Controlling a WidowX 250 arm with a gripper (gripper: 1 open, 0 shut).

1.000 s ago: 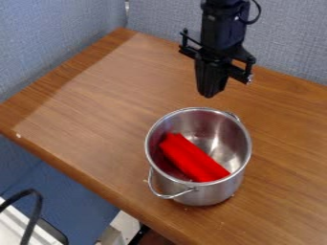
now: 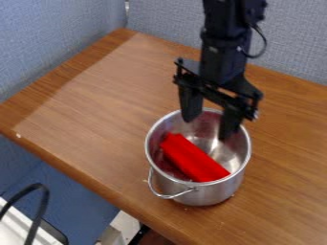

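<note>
A silver metal pot [image 2: 196, 193] with a thin wire handle stands on the wooden table, near its front edge. Inside it lies a long red object [image 2: 194, 158], slanting from upper left to lower right. My black gripper [image 2: 212, 117] is open over the back of the pot, its two fingers pointing down around the rim's height, above and behind the red object. Whether the fingertips are inside the pot is hard to tell, as they are blurred.
The wooden table [image 2: 83, 105] is bare left of the pot and to its right. Padded grey walls [image 2: 45, 48] bound it at left and back. Cables and white hardware sit below the front-left edge.
My gripper has come down and toward the camera, from high behind the pot to the back of its opening. The pot and red object have not moved.
</note>
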